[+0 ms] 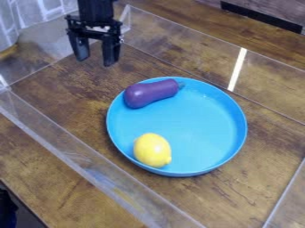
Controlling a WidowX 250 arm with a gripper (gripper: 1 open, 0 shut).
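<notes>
My dark gripper (94, 48) hangs at the top left of the camera view, open, with nothing visible between its fingers. It is behind and to the left of a blue plate (197, 129), apart from it. On the plate a purple eggplant (150, 93) lies near the back left, and a yellow lemon (152, 150) lies toward the front.
The wooden tabletop (60, 116) is bare to the left of the plate and behind it. Clear panels or edges run along the left and front left, and at the right.
</notes>
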